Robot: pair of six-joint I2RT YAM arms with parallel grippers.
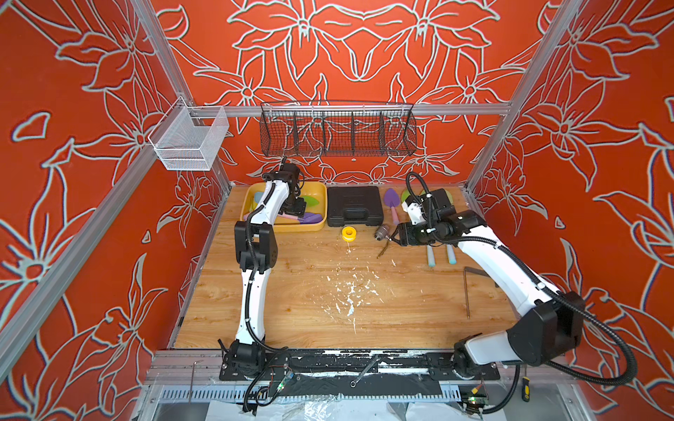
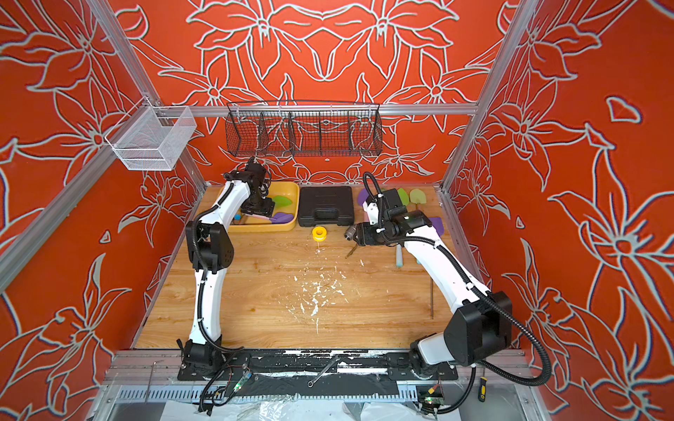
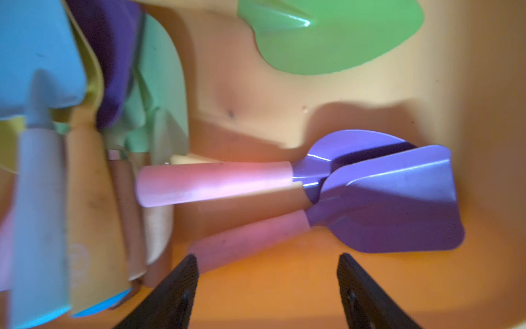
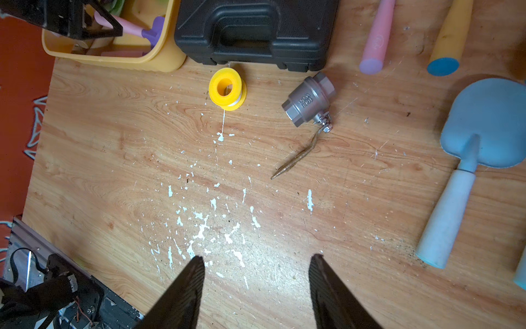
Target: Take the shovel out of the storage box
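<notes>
The yellow storage box (image 1: 317, 217) stands at the back left, holding several shovels: purple ones with pink handles (image 3: 389, 208), a green one (image 3: 328, 33), and blue (image 3: 41, 230), orange (image 3: 96, 219) and other ones bunched at its left. My left gripper is open over the box, its fingers either side of the lower part, below a pink handle, with nothing held. My right gripper is open above the right of the table, over bare wood, nothing between its fingers.
A black case (image 1: 354, 203), yellow tape roll (image 4: 227, 93) and metal valve (image 4: 309, 101) lie beside the box. More shovels (image 4: 482, 126) lie at the right. Wire baskets (image 1: 337, 133) hang above. The middle and front of the table are clear.
</notes>
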